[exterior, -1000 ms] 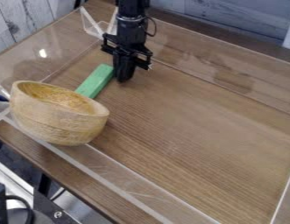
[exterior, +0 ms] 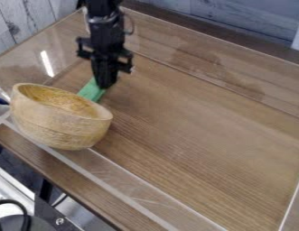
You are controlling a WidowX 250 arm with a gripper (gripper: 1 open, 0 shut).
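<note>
My gripper (exterior: 106,74) is at the upper left, pointing down over a green strip (exterior: 94,88) that lies on the wooden tabletop just behind a large tan bowl (exterior: 58,122). The fingertips are blurred; they look shut, close to or on the green strip, and I cannot tell whether they touch it. The bowl is at the lower left and hides the near end of the strip.
The wooden table (exterior: 212,135) is bare to the right and in front of the gripper. A whitewashed wood-plank wall shows at the far top-left corner, and dark space with a cable lies past the table's lower-left edge.
The gripper has moved left, from just right of the green strip's far end to over its far part. The bowl and strip appear in about the same places.
</note>
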